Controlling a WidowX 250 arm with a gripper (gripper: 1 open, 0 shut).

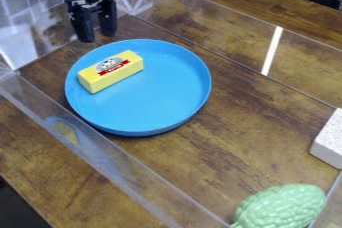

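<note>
My black gripper (92,21) hangs at the upper left of the camera view, just beyond the far left rim of a round blue plate (160,102). A yellow box with a small printed label (110,70) lies on the left part of the plate. The gripper is apart from the box; its fingertips are small and dark, so whether they are open or shut is unclear.
A white block (327,137) sits at the right edge, and a green textured object (278,207) at the bottom right. Clear plastic walls border the wooden surface (234,112). The wood right of the plate is clear.
</note>
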